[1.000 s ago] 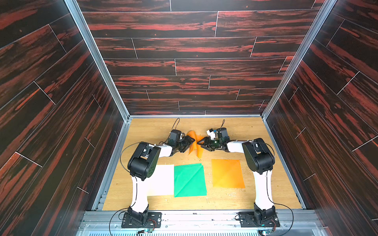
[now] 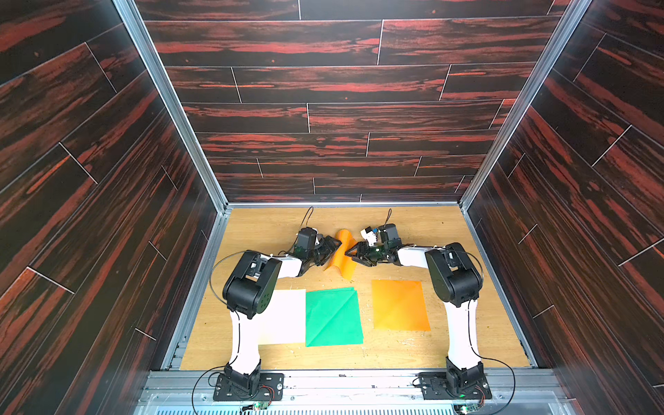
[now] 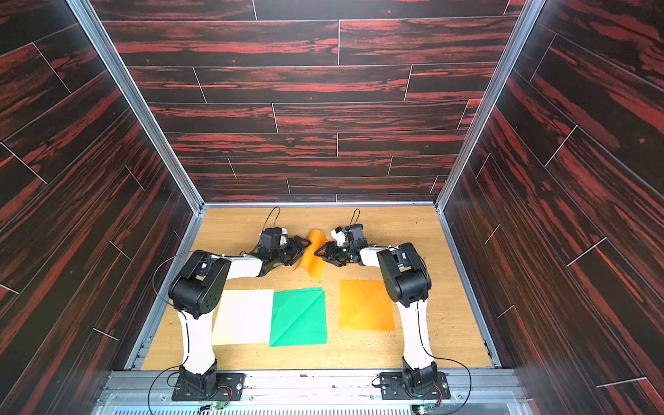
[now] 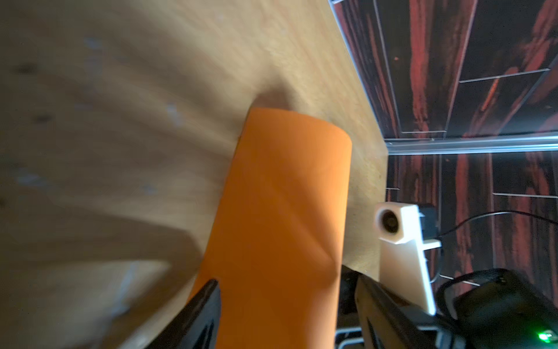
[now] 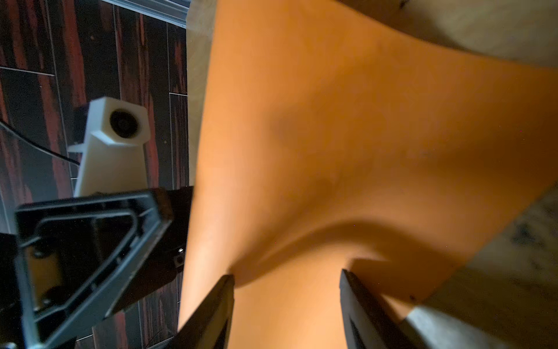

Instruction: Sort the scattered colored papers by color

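A curled orange paper (image 2: pixel 343 238) stands bent at the back middle between my grippers; in the left wrist view its rounded fold (image 4: pixel 279 197) fills the middle. My left gripper (image 2: pixel 333 247) is open at its left side, fingertips either side of the paper's near part. My right gripper (image 2: pixel 352 251) is at its right side, fingers apart over the orange surface (image 5: pixel 372 116); whether it touches cannot be told. Flat in the front row lie a white sheet (image 2: pixel 283 318), a green stack (image 2: pixel 333 318) and an orange sheet (image 2: pixel 400 304).
Bare wooden table (image 2: pixel 442 221) is free at the back corners and front edge. Walls enclose the table on the back and sides. Both arms reach over the table's sides from the front rail.
The curled orange paper has shifted slightly in shape between the grippers, its top bend moving right. Both grippers have moved only slightly.
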